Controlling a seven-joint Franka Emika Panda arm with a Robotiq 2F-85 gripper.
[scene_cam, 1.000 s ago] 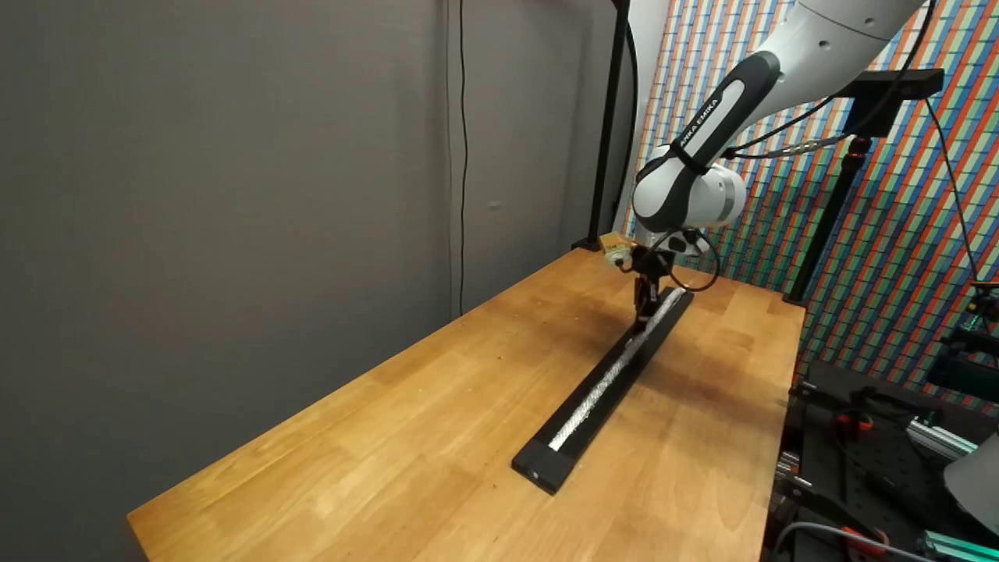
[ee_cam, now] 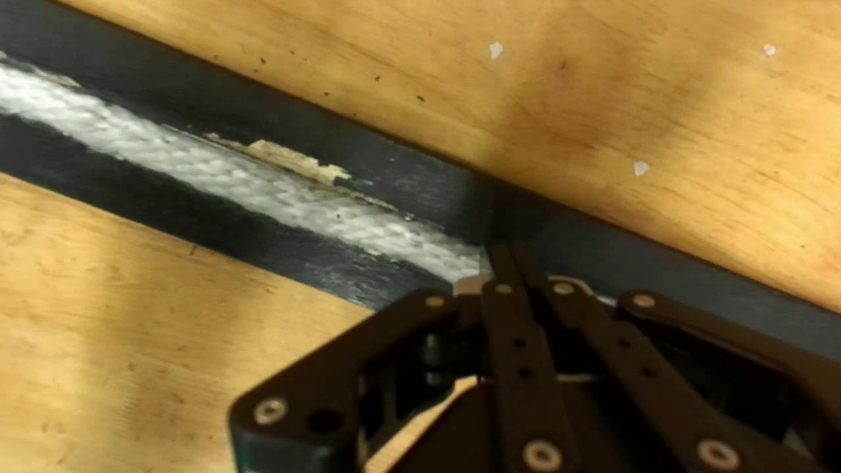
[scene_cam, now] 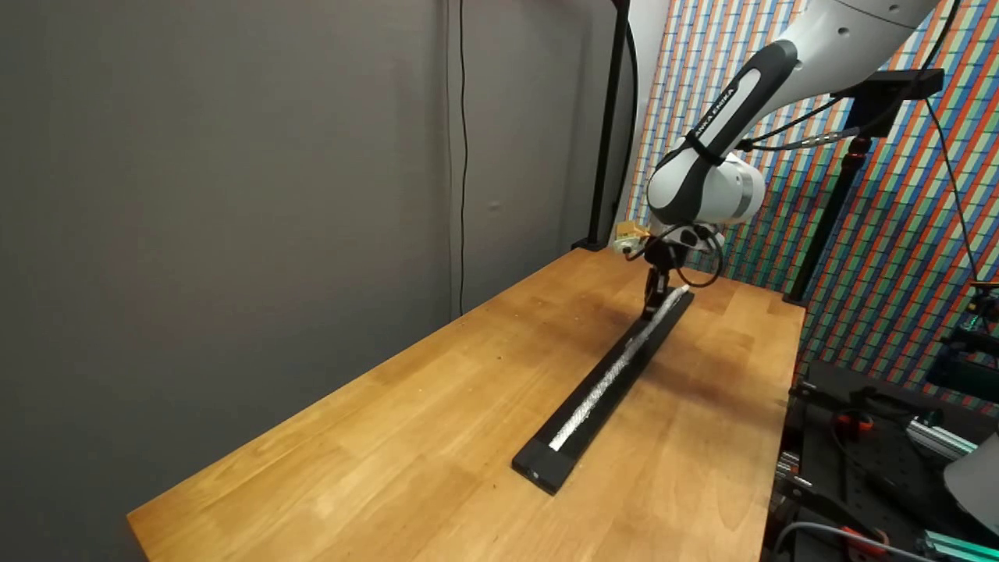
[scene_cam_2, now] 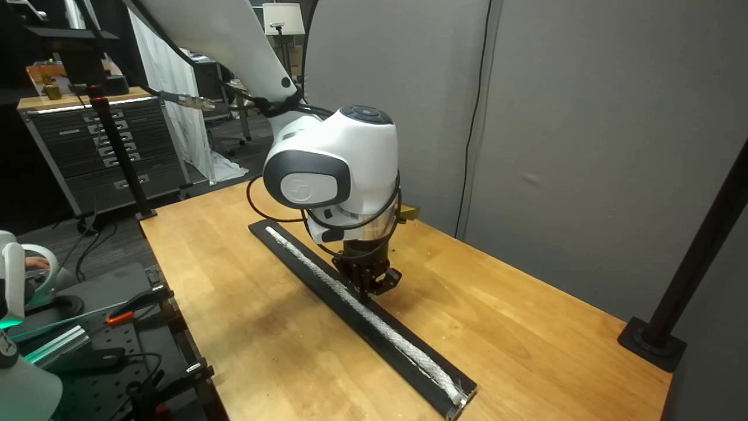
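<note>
A long black channel lies on the wooden table, with a white braided rope running along its middle. In the wrist view the rope rests in the groove of the channel, bordered on one side by a torn tan strip. My gripper is shut, its fingertips down at the channel and over the line of the rope. Nothing shows between the fingers; whether the tips touch the rope cannot be made out. From the other side, the gripper stands above the channel's middle stretch.
Bare wooden table surrounds the channel on both sides. A black post stands at the table's far corner and another post at a corner in exterior view 2. Small white flecks dot the wood.
The arm and gripper have shifted a little to the right and away along the channel in exterior view 1. The channel and rope look unmoved.
</note>
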